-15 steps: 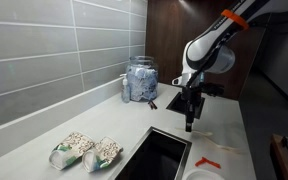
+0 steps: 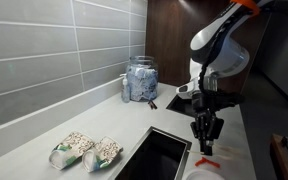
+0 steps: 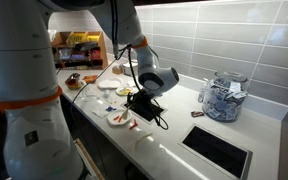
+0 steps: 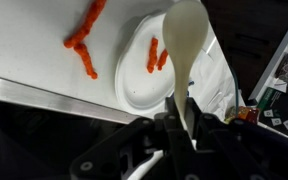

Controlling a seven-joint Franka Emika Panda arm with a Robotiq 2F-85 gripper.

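A pale spoon-like utensil (image 4: pixel 186 45) points up the wrist view from between the fingers of my gripper, which is shut on its narrow end. Beyond it lies a white plate (image 4: pixel 134 75) bearing two red sticks (image 4: pixel 158 55); more red sticks (image 4: pixel 84 38) lie on the light counter. In exterior view 1 the gripper (image 2: pixel 206 146) hangs low, close to the plate (image 2: pixel 204 174) and a red stick (image 2: pixel 207 162). Exterior view 2 shows the gripper (image 3: pixel 139 106) beside the plate (image 3: pixel 117 118); the utensil is hard to make out there.
A dark sink basin (image 2: pixel 156 158) opens left of the arm. Two patterned cups (image 2: pixel 70 150) lie on the counter farther left. A large glass jar (image 2: pixel 142 78) stands at the back by the tiled wall, with a small bottle (image 2: pixel 125 88) beside it.
The arm has come nearer the exterior view 1 camera. My gripper has shifted right and down there, toward the plate and the red stick.
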